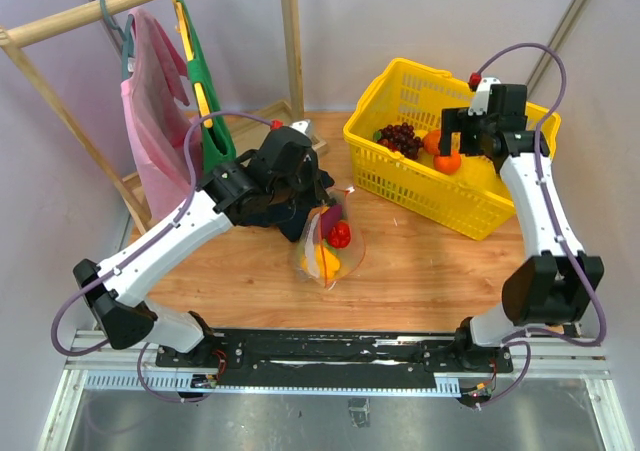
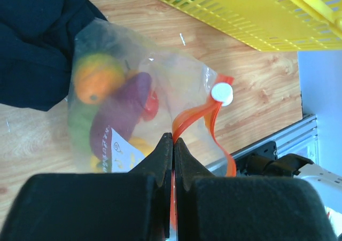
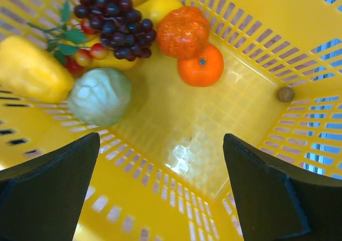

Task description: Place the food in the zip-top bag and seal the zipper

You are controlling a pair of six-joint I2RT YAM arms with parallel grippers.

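A clear zip bag [image 2: 184,80] with an orange-red zip edge hangs from my left gripper, whose fingers are shut on the bag's rim. Inside it are an eggplant [image 2: 122,113], an orange fruit [image 2: 97,80], a red tomato-like piece [image 1: 339,235] and yellow food [image 1: 325,262]. A white slider [image 2: 222,93] sits at one end of the zip. Over the yellow basket [image 1: 425,188], my right gripper is open with nothing between its fingers. Below it lie grapes [image 3: 116,22], an orange [image 3: 201,64], a pumpkin [image 3: 183,32] and a green cabbage-like ball [image 3: 100,96].
A dark cloth [image 2: 37,43] lies beside the bag on the table. To the left stands a wooden rack [image 1: 292,41] with a pink garment [image 1: 155,111] and a green one [image 1: 207,91]. The front of the wooden table [image 1: 430,291] is clear.
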